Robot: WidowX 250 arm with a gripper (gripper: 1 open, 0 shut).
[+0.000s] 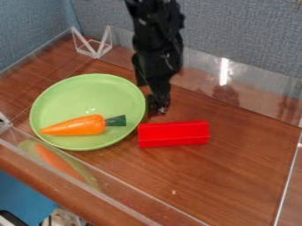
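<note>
My black gripper (157, 93) hangs over the wooden table just beyond the right rim of a green plate (88, 93), behind a red block (174, 134). Its fingers are dark and partly hidden, with nothing visible held in them. An orange carrot (76, 126) with a green top lies on the plate. The red block lies on the table to the right of the plate.
A clear corner bracket stands at the back left by the padded wall. A clear barrier runs along the back and front edges. The right part of the table (236, 168) is clear.
</note>
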